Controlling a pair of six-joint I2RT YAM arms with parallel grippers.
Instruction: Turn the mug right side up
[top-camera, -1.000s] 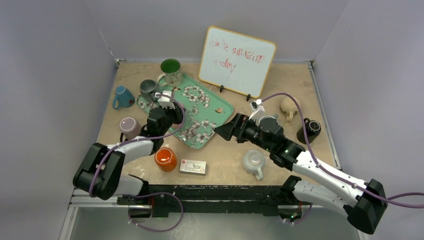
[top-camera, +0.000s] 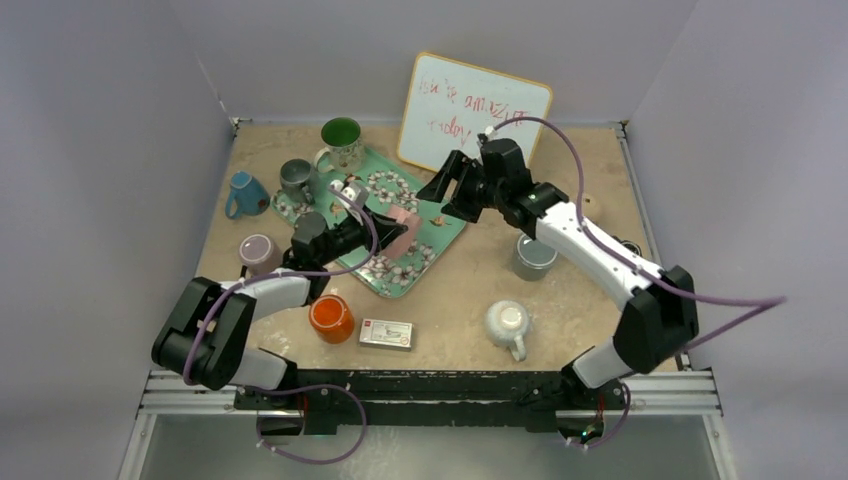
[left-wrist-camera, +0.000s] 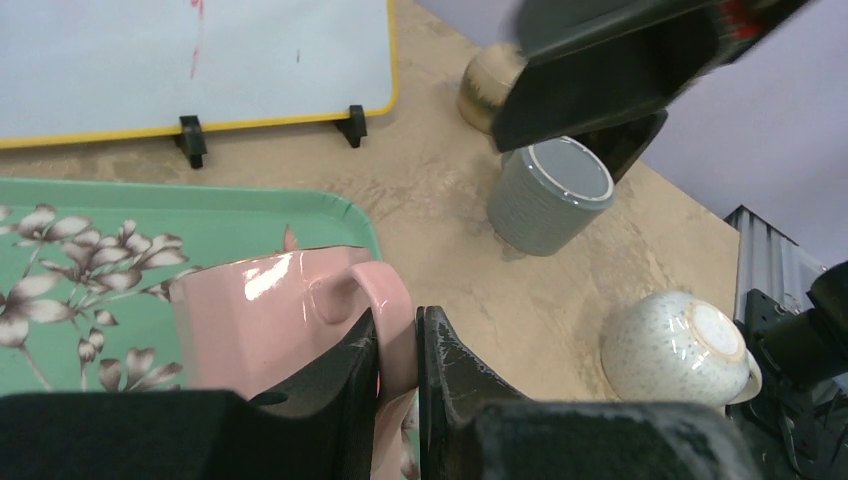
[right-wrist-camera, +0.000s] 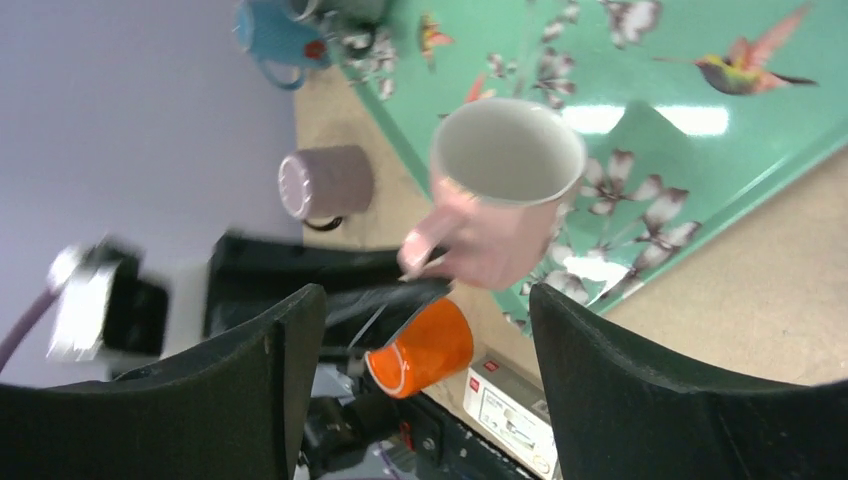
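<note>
A pink mug (right-wrist-camera: 500, 230) is held in the air over the green tray (top-camera: 430, 255) by my left gripper, whose fingers close on the handle. In the left wrist view the mug lies tilted; the right wrist view looks into its white inside. My right gripper (top-camera: 450, 185) is open above the tray's back right, up and to the right of the pink mug, with nothing between its fingers.
Other mugs surround the tray: blue (top-camera: 246, 195), green (top-camera: 342, 145), orange (top-camera: 330, 318), grey (top-camera: 533, 258) and white (top-camera: 507, 322). A whiteboard (top-camera: 475, 105) stands at the back; a small box (top-camera: 385, 334) lies at the front.
My left gripper has moved right with the pink mug, turning it into clearer view. My right arm has swung from the front right toward the back and middle, above the tray.
</note>
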